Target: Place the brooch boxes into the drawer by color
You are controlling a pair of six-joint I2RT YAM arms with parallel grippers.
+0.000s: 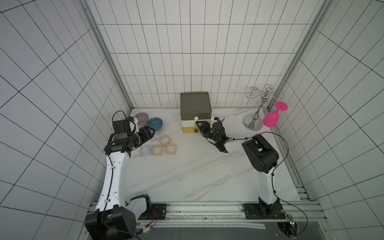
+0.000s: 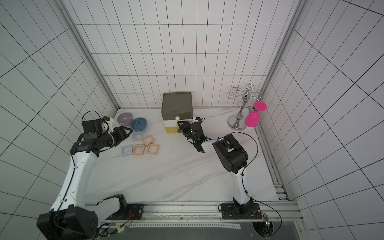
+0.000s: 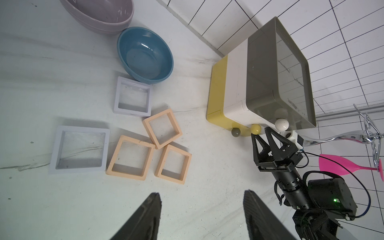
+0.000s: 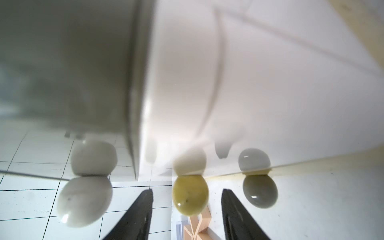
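Observation:
The drawer unit (image 1: 195, 104) has grey, white and yellow tiers with knobs. My right gripper stands part open at the yellow knob (image 4: 188, 188), fingers either side; the white knob (image 4: 84, 200) and grey knob (image 4: 260, 190) flank it. My left gripper is open above the table, left of the unit. Below it in the left wrist view lie peach square boxes (image 3: 173, 148) and pale lilac boxes (image 3: 56, 150).
A blue bowl (image 3: 144, 54) and lilac bowl (image 3: 96, 16) stand at back left. A chrome stand (image 1: 252, 122) with a pink item (image 1: 272, 118) is at the right. The front middle table is clear.

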